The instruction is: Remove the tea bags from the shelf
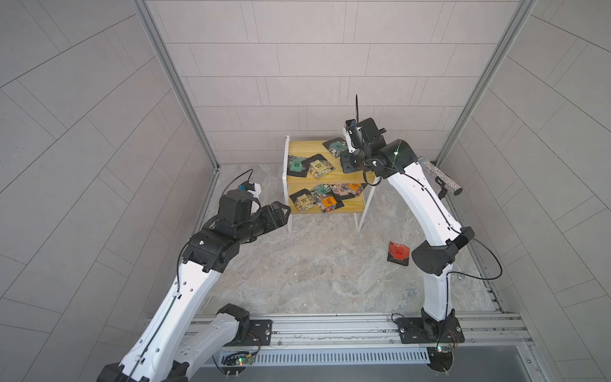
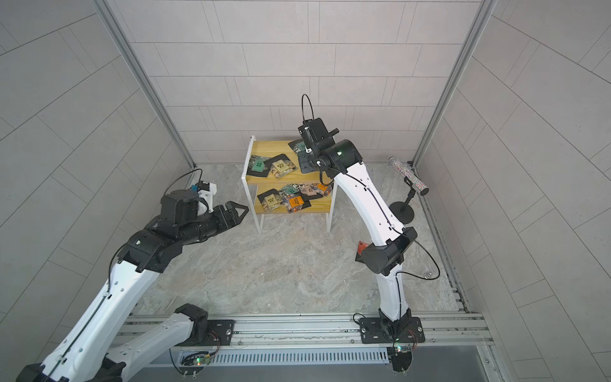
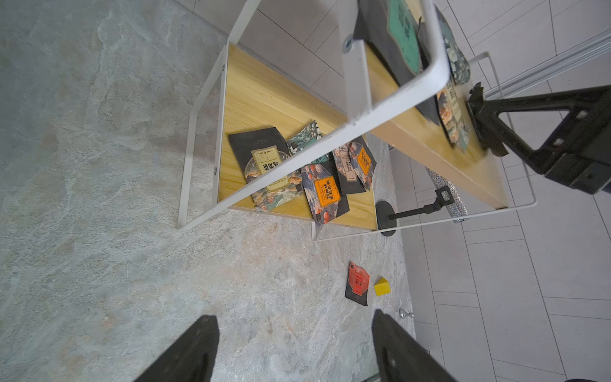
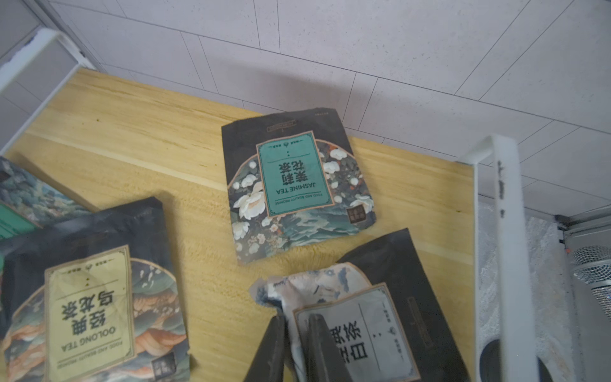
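Note:
The right gripper is low over the upper shelf, its fingers close together around a raised fold of a white-labelled tea bag [image 4: 366,337]. That bag's printed end is crumpled at the fingers; its black end lies on the board. Behind it lies a green jasmine tea bag [image 4: 296,178], and to the left are a yellow oolong bag [image 4: 89,305] and part of another green bag [image 4: 31,197]. Several bags, including an orange-labelled one [image 3: 324,191], lie overlapping on the lower shelf. The left gripper is open and empty, in front of the shelf's left side.
A red tea bag [image 1: 398,252] lies on the floor to the right, near a small yellow block [image 3: 382,286]. The white shelf frame [image 4: 506,254] rises beside the right gripper. A stand with a speckled tube [image 2: 407,175] is right of the shelf. The middle floor is clear.

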